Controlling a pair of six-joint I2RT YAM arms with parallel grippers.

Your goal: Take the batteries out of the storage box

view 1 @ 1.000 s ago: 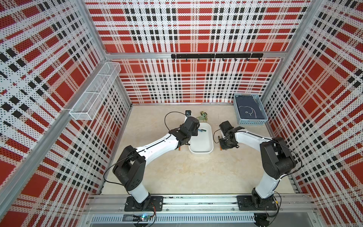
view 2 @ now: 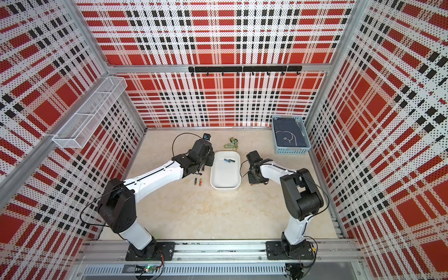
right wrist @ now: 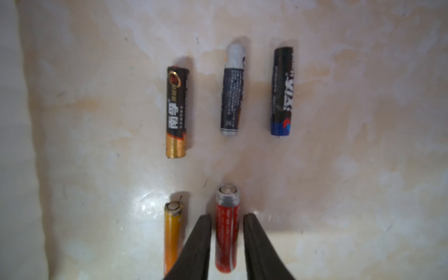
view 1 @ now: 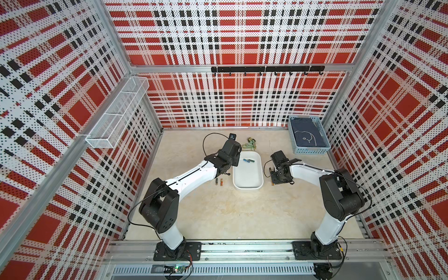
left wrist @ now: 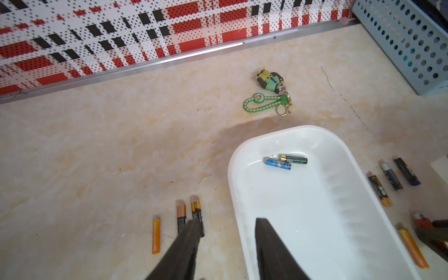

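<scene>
The white storage box (view 1: 247,175) holds a blue battery (left wrist: 278,164) and a dark green battery (left wrist: 293,159) at its back. My left gripper hangs above the box's left side, open, with nothing between its fingers. Batteries lie on the table left of the box, among them an orange one (left wrist: 155,235). Several more lie right of it, including a black-gold one (right wrist: 176,112). My right gripper is low on that side, fingers open around a red battery (right wrist: 226,254), beside a yellow battery (right wrist: 172,233).
A green keychain (left wrist: 264,105) lies behind the box. A blue perforated basket (view 1: 309,149) stands at the back right. The table's front and left parts are mostly clear. A wire rack (view 1: 100,140) is on the left wall.
My left gripper has shifted slightly upward in the top left view, uncovering batteries left of the box. My right gripper has shifted only slightly.
</scene>
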